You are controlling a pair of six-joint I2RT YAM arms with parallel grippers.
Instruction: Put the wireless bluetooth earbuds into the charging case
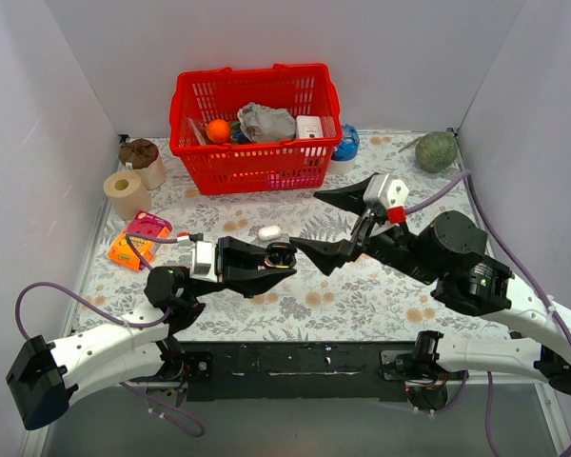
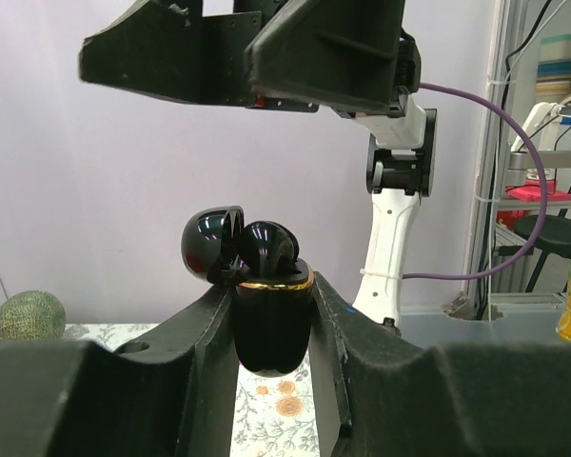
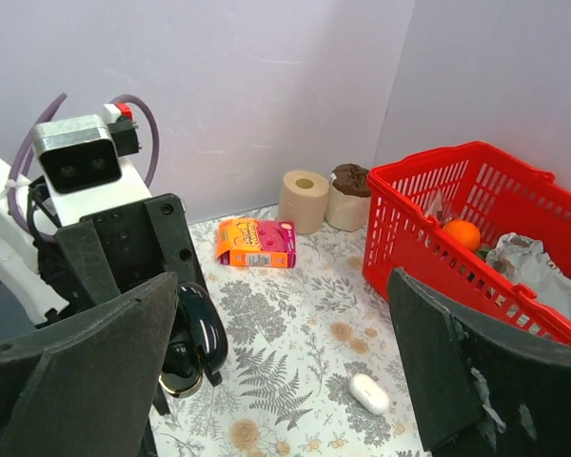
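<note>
My left gripper (image 1: 285, 263) is shut on a small glossy black charging case with a gold band (image 2: 274, 328), held above the table. Two rounded black parts, one (image 2: 209, 244) to the left of the other (image 2: 270, 249), show on top of the case; the left one looks like a raised lid. Whether an earbud sits inside cannot be made out. Apart from the case, up and to its right in the top view, my right gripper (image 1: 306, 218) stands open, nothing between its fingers. A white oval piece (image 3: 369, 393) lies on the table; what it is, I cannot tell.
A red basket (image 1: 257, 177) stands at the back, holding an orange and bags. An orange-pink packet (image 1: 141, 240) and paper rolls (image 1: 127, 193) are at the left. A blue-lidded jar (image 1: 345, 149) and a green round item (image 1: 436, 151) sit at the back right. The table's front right side is clear.
</note>
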